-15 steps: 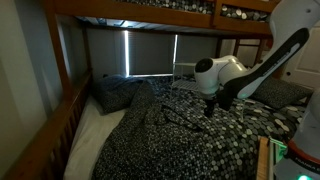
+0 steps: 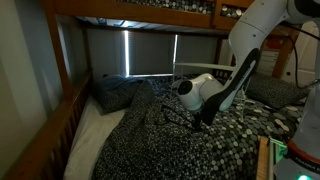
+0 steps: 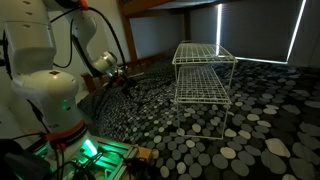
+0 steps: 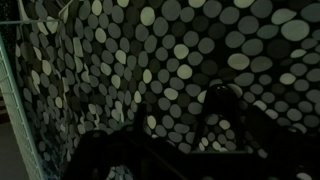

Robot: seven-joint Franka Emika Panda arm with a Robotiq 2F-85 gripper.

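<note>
Low over the bed, my gripper (image 2: 203, 122) points down at a dark blanket (image 2: 150, 150) patterned with grey and pale spots. In the wrist view its dark fingers (image 4: 218, 103) stand apart at the bottom, and only spotted fabric shows between them, so the gripper is open and empty. Whether the fingertips touch the fabric is hard to tell. The blanket (image 4: 170, 50) fills most of that view. From the other side, the gripper (image 3: 124, 86) appears at the left, also close above the fabric.
A white wire rack (image 3: 203, 98) stands on the bed; its rods run along the left of the wrist view. Dark pillows (image 2: 115, 93) lie at the far end, a bare white sheet (image 2: 92, 135) on the left. Wooden bunk rails (image 2: 150, 16) cross overhead.
Over the last second my arm has reached lower and farther from its base, bringing the gripper down toward the blanket. The bedding looks unchanged.
</note>
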